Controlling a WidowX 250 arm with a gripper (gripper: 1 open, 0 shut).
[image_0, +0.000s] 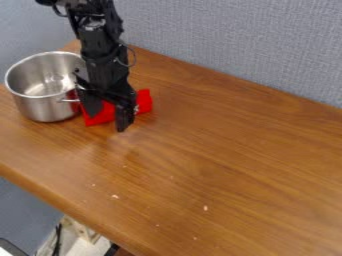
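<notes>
My black gripper (107, 108) hangs low at the upper left of the table, over a red object (142, 103) that it largely covers. A steel pot (38, 88) with a handle stands just left of the gripper, beside the red object. Whether the fingers are open or shut, or hold anything, cannot be made out against the dark arm.
The wooden table (227, 170) is clear across its middle and right. A grey wall (254, 40) runs along the back. The table's near left edge drops away to a floor with a cable and a pale object at the lower left.
</notes>
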